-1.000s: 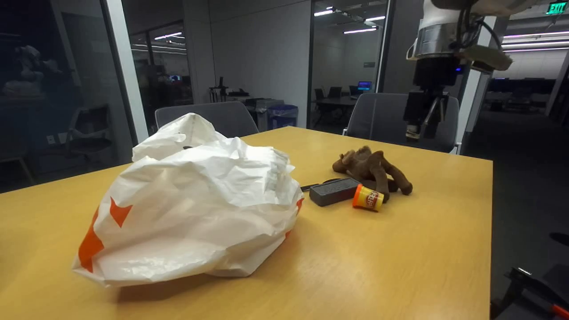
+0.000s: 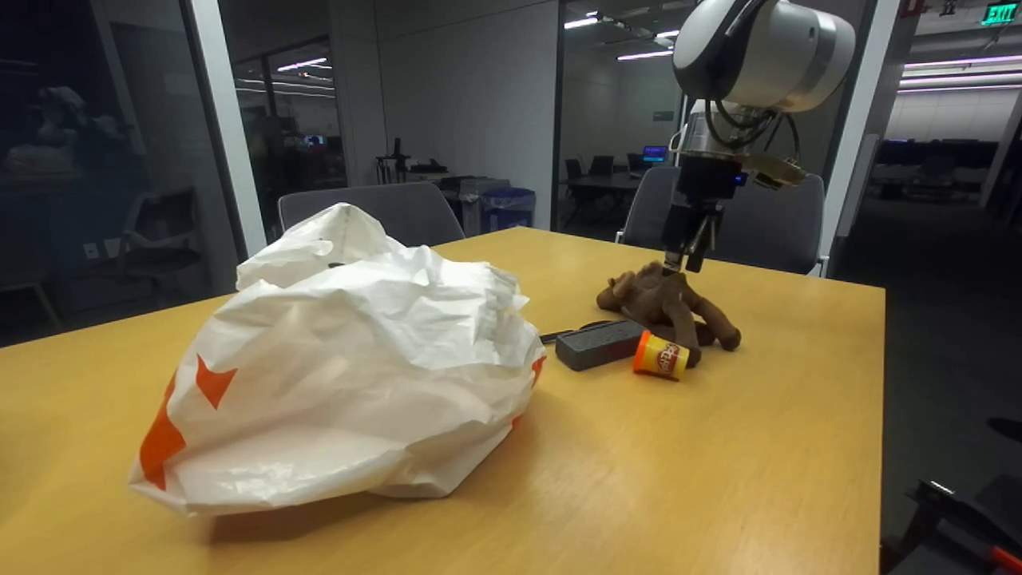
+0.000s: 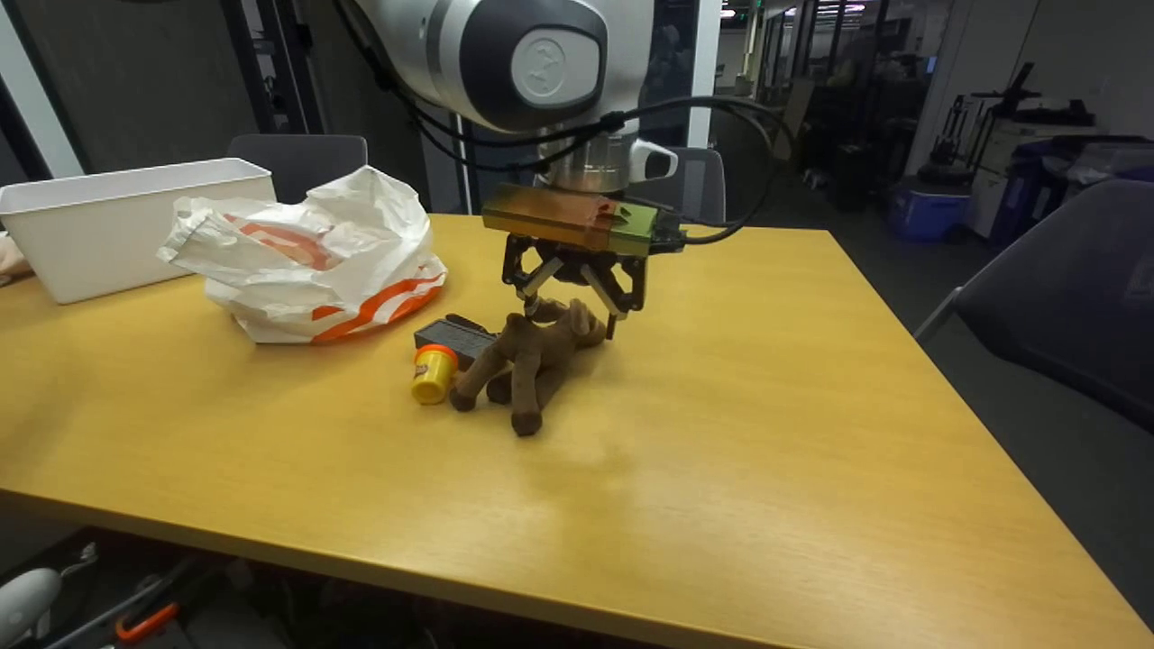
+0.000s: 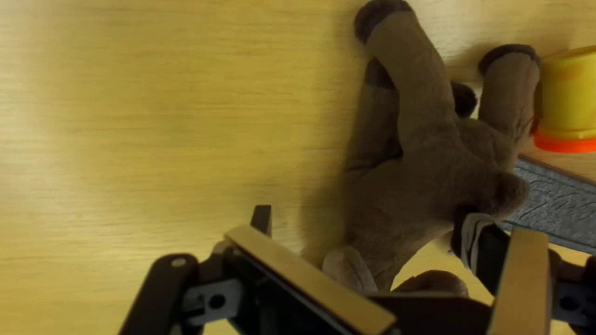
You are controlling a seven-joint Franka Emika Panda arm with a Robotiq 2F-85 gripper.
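A brown plush animal (image 3: 532, 348) lies on the table, its legs splayed toward the second exterior camera. My gripper (image 3: 570, 318) is open right above it, one finger near each side of its body. In the wrist view the plush's torso (image 4: 416, 190) passes between the wide-set fingers; the right fingertip (image 4: 472, 237) seems to touch or nearly touch its hump, while the left one is over bare wood. From the first exterior view, the fingers reach the top of the plush (image 2: 661, 297). Part of its head is hidden behind the gripper in the wrist view.
Beside the plush lie a yellow tub with an orange lid (image 2: 661, 355) and a dark grey block (image 2: 599, 345). A crumpled white plastic bag (image 2: 364, 383) stands nearby, with a white bin (image 3: 130, 222) behind it. The table right of the plush (image 3: 811, 433) is clear.
My gripper has come down and moved left in the first exterior view, from above the table at the right to the plush. The objects on the table look unmoved.
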